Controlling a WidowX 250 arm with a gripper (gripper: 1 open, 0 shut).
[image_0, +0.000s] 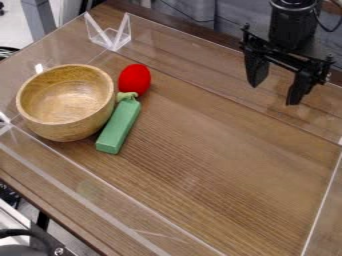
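Note:
A black robot arm reaches down from the top right, its gripper low over the right back part of the wooden table. The gripper is open. On the left lie a wooden bowl, a red object just right of it, and a long green object beside the bowl.
A small clear wire-like holder stands at the back left. The middle and front of the table are clear. Cables hang behind the table's back edge.

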